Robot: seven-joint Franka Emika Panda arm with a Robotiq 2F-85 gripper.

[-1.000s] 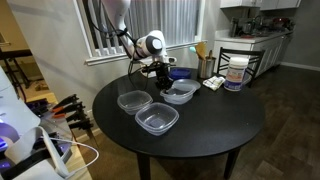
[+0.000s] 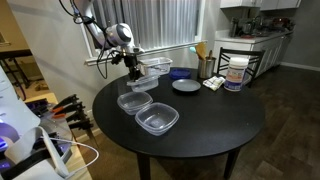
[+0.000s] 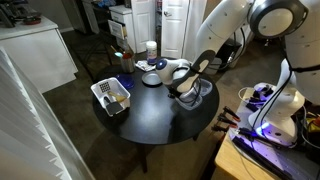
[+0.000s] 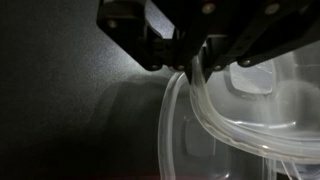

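My gripper is shut on the rim of a clear plastic container [image 4: 255, 100], which hangs to the right of the fingers in the wrist view. Below it, the rim of another clear container [image 4: 171, 130] shows. From exterior view 1, the held container [image 2: 143, 84] is over the left back part of the black table, just behind a clear container [image 2: 134, 103]. A further clear container [image 2: 157, 119] stands nearer the front edge. Whether the held one touches the container under it cannot be told.
A grey plate [image 2: 187, 85], a blue bowl [image 2: 180, 73], a white basket [image 2: 155, 66], a utensil holder [image 2: 207, 68] and a white tub [image 2: 236, 73] line the back of the table [image 2: 215, 125]. Its right side is clear.
The arm has moved left in exterior view 1, carrying the held container away from the plate toward the other clear containers. Those on the table have stayed put.
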